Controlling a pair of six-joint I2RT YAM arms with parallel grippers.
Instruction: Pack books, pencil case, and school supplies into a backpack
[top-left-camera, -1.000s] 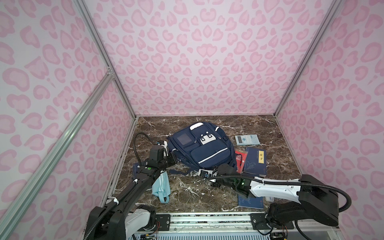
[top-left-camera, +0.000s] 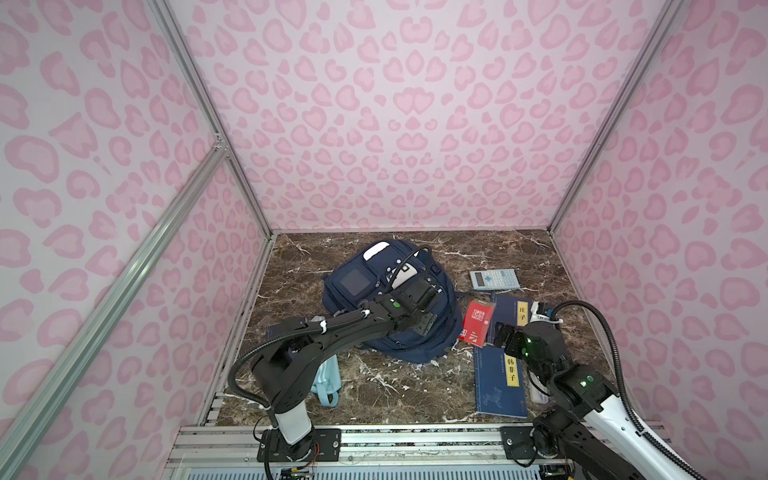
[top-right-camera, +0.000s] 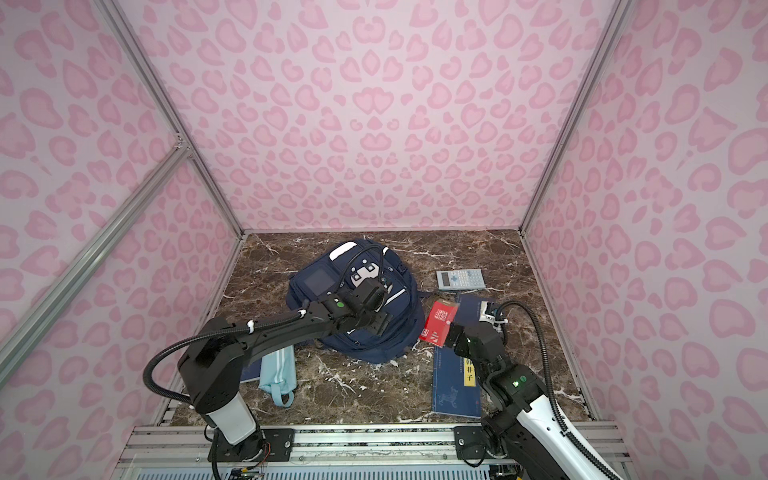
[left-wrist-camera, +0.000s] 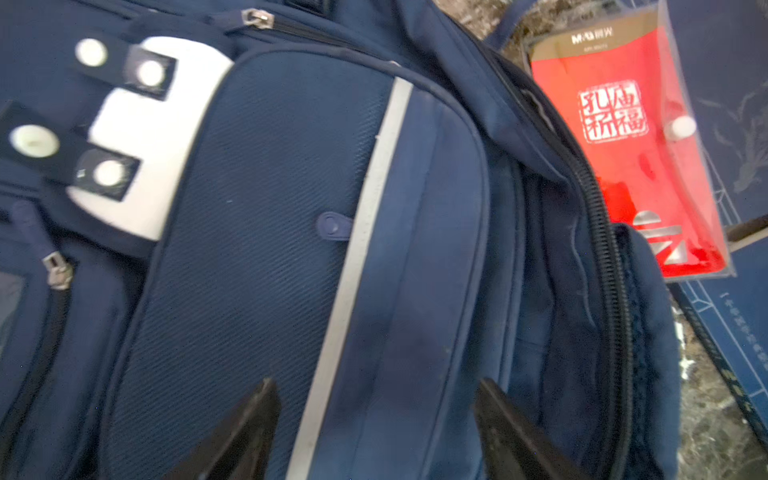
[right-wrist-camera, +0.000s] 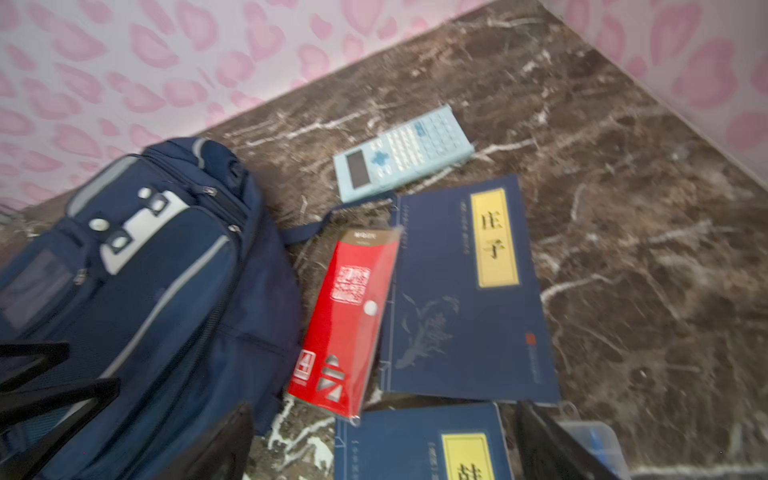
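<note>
The navy backpack (top-left-camera: 352, 272) lies on its back, seemingly zipped, mid-table. My left gripper hangs open over its front panel, nothing between the fingers. My right gripper is open above the right-side items: a red pencil packet (right-wrist-camera: 340, 320), navy books (right-wrist-camera: 464, 320) with yellow labels, and a lower book (top-left-camera: 500, 392). A light blue calculator (right-wrist-camera: 404, 152) lies behind them. A clear case (right-wrist-camera: 596, 440) peeks out beside the lower book. A light blue pencil case (top-right-camera: 277, 372) lies front left, beside another navy book (top-right-camera: 250, 369) partly hidden by my left arm.
Marble table is bare at the back left, the front middle and the far right (right-wrist-camera: 640, 240). Pink patterned walls enclose the table on the left, right and back.
My left gripper has swung right, over the backpack; my right gripper has moved right, off the backpack to above the books. The backpack has shifted slightly left.
</note>
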